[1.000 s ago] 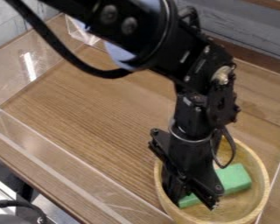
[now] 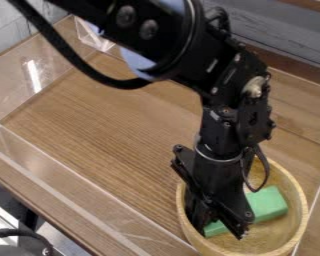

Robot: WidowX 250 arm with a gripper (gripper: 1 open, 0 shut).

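The black gripper (image 2: 216, 205) reaches down into a round tan bowl (image 2: 287, 238) at the lower right, its fingertips low inside the bowl's left part. A green block (image 2: 266, 204) lies in the bowl, partly behind the fingers. The fingers look close together, but the gripper hides whatever is between or under them, and I cannot see it holding the block.
The wooden tray floor (image 2: 103, 135) is clear to the left and behind, bordered by clear plastic walls. A grey ledge runs along the back right. A black cable arcs over the upper left.
Compared with a second ago, the arm's upper part has shifted slightly. The gripper stays low in the bowl, and the green block looks to be in about the same place.
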